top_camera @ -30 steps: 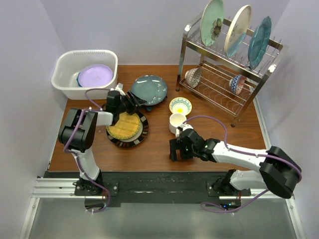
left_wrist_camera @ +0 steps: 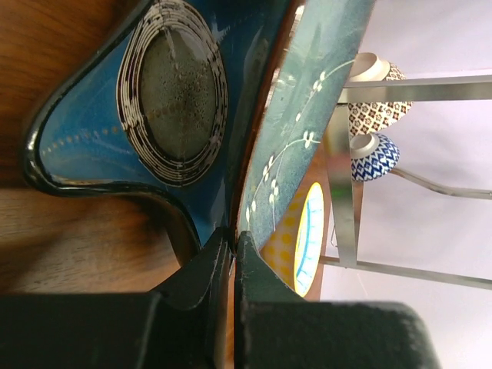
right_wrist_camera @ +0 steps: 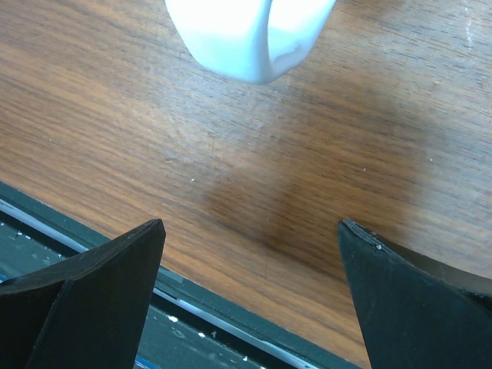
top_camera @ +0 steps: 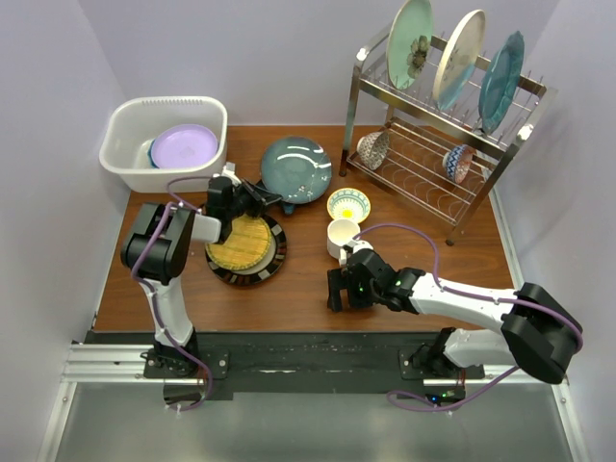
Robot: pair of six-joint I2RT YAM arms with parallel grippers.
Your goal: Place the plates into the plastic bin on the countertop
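My left gripper [top_camera: 268, 200] is shut on the edge of a grey-blue plate [top_camera: 296, 166] at the back of the counter, a blue piece [left_wrist_camera: 84, 138] beneath it. A white plastic bin [top_camera: 133, 116] at back left holds a lilac plate [top_camera: 183, 146]. A yellow plate [top_camera: 238, 243] lies on a dark-rimmed plate [top_camera: 225, 273] below my left gripper. My right gripper [top_camera: 343, 291] is open over bare wood near the front edge, nothing between its fingers.
A rack [top_camera: 435, 118] at back right holds upright plates and bowls. A patterned bowl [top_camera: 348, 195] and white cup [top_camera: 342, 236] stand mid-counter. The front right of the counter is mostly taken by the right arm.
The grey-blue plate has shifted and tilted slightly at the left gripper, which has moved only a little. The right arm has not moved.
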